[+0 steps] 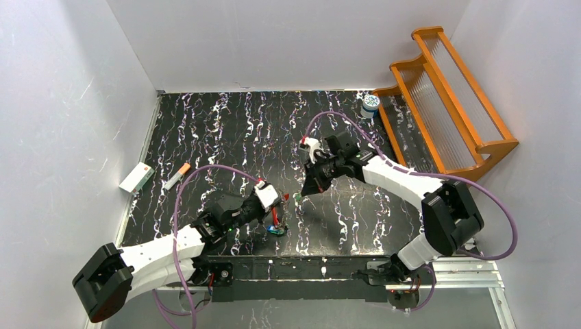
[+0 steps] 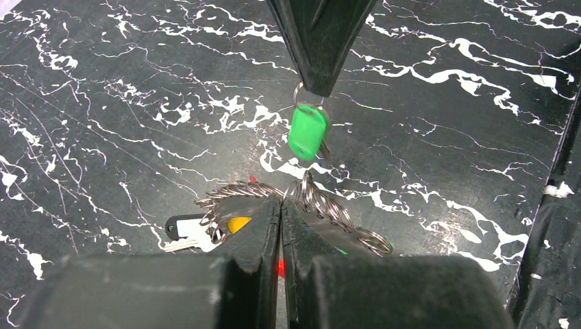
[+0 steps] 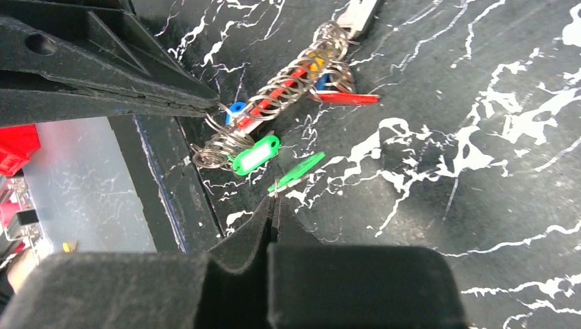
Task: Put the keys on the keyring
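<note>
A coiled metal keyring hangs over the table with my left gripper shut on its wire. Red, blue and yellow tags hang along the coil, and a green tag is near its lower end. My right gripper is shut on the thin ring of another green key tag, which dangles below its fingertips. In the left wrist view, this tag is just beyond the coil, apart from it. From above, the two grippers face each other with a small gap between them.
An orange-and-white marker and a white box are at the left. A wooden rack and a white jar stand at the back right. The table's middle back is clear.
</note>
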